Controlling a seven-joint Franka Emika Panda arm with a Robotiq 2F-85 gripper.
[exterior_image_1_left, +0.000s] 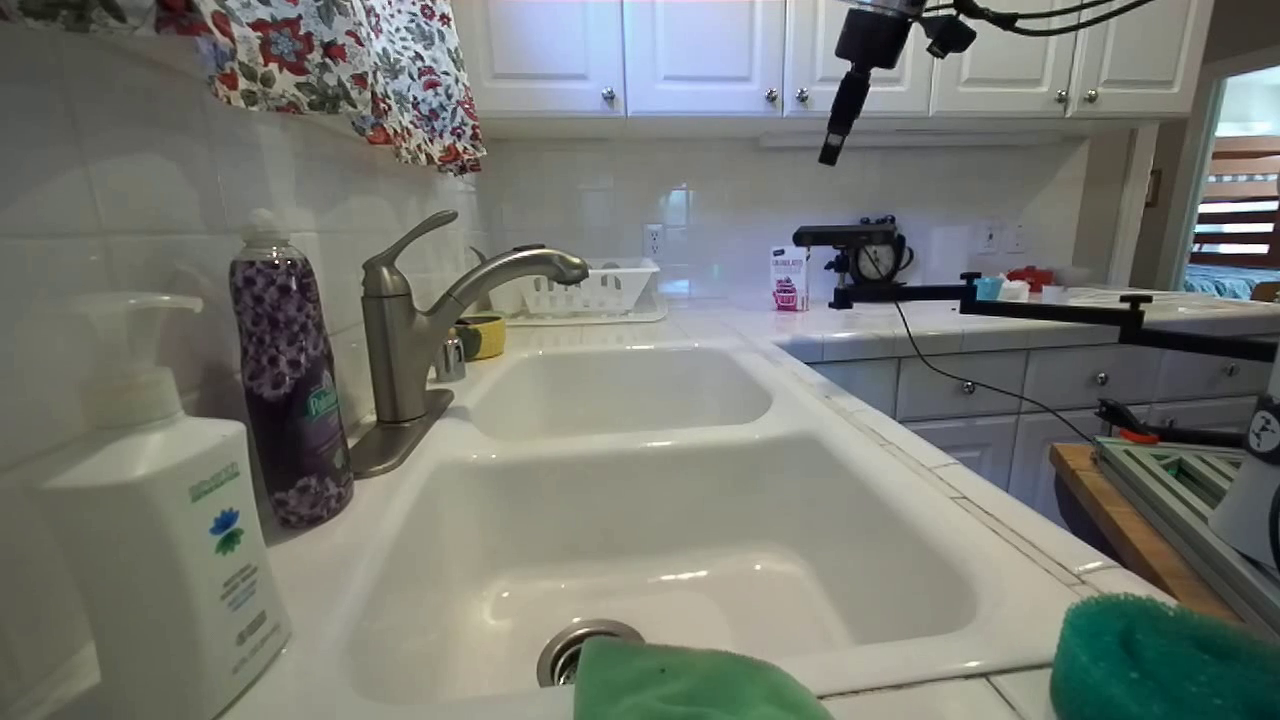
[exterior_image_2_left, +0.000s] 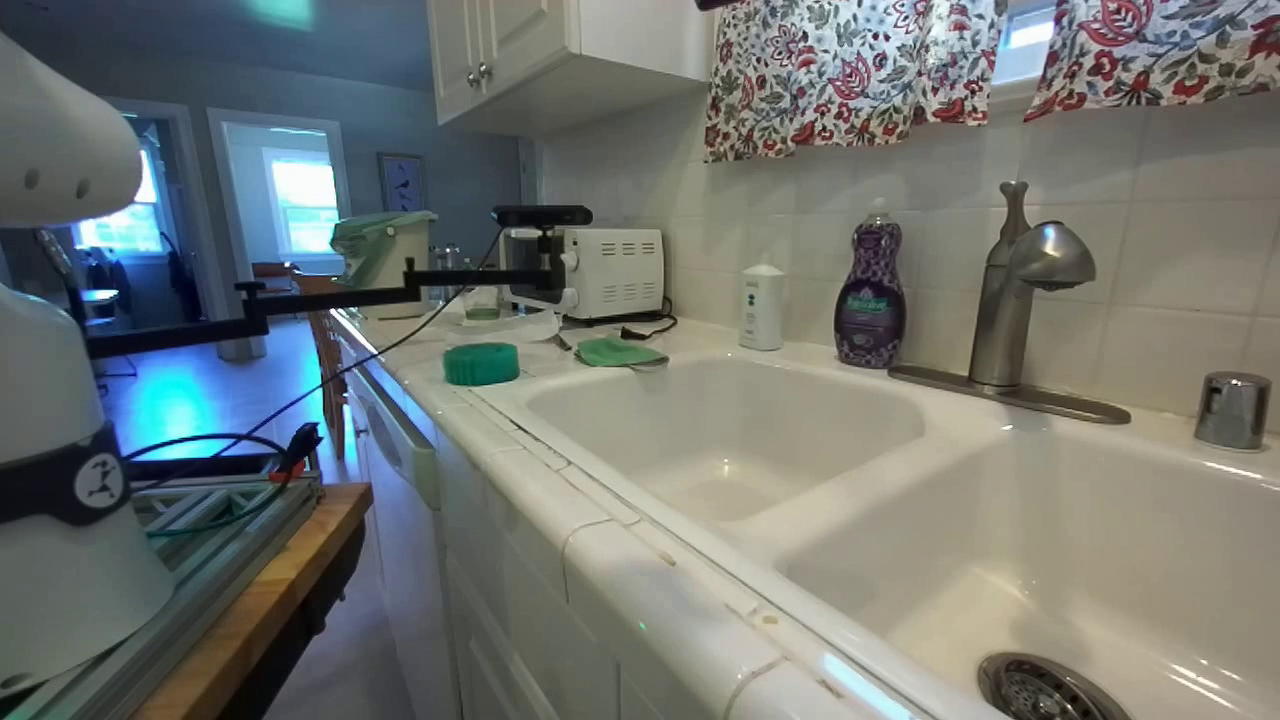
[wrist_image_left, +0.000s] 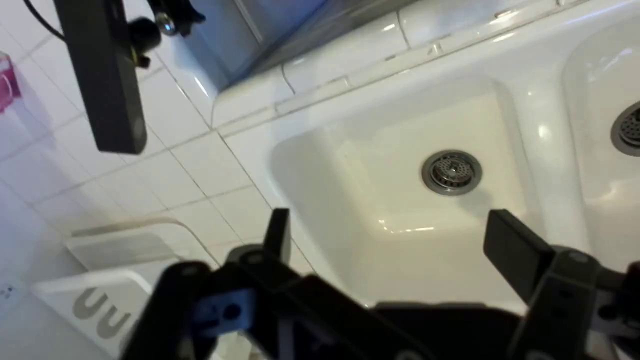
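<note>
My gripper is open, its two black fingers wide apart with nothing between them. In exterior view 1 the gripper (exterior_image_1_left: 830, 156) hangs high over the counter, in front of the white cabinets and well above the sink. The wrist view looks down on the white sink basin (wrist_image_left: 360, 180) with a metal drain (wrist_image_left: 451, 172); this basin is empty. A green cloth (exterior_image_2_left: 619, 352) and a teal scrubber (exterior_image_2_left: 481, 364) lie on the counter by the far basin in exterior view 2. The gripper itself does not show there.
A metal faucet (exterior_image_1_left: 408, 324), a purple soap bottle (exterior_image_1_left: 288, 384) and a white pump bottle (exterior_image_1_left: 168, 552) line the wall side. Behind the sink stands a white dish rack (exterior_image_1_left: 588, 292). A black camera arm (exterior_image_1_left: 1044, 306) reaches over the counter edge. Both basins are clear.
</note>
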